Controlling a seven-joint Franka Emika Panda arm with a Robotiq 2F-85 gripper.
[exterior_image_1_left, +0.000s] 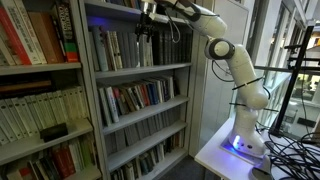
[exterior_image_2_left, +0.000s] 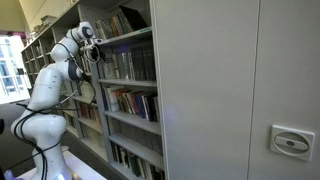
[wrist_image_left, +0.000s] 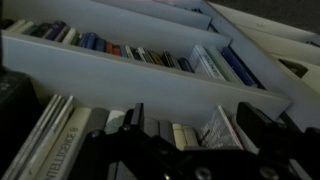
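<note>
My gripper stands open in the wrist view, one dark finger at the middle and the other at the right. It is in front of the spines of a row of upright books and looks down along them. Pale and grey spines show below and between the fingers, and whether a finger touches any book cannot be seen. In the first exterior view the gripper is small and dark, high in front of the upper shelf's books.
A lower shelf of coloured books runs beyond the near row. Shelf boards and an upright divider bound the compartment. The arm's base stands on a white table. Pale panels flank the bookcase on the right.
</note>
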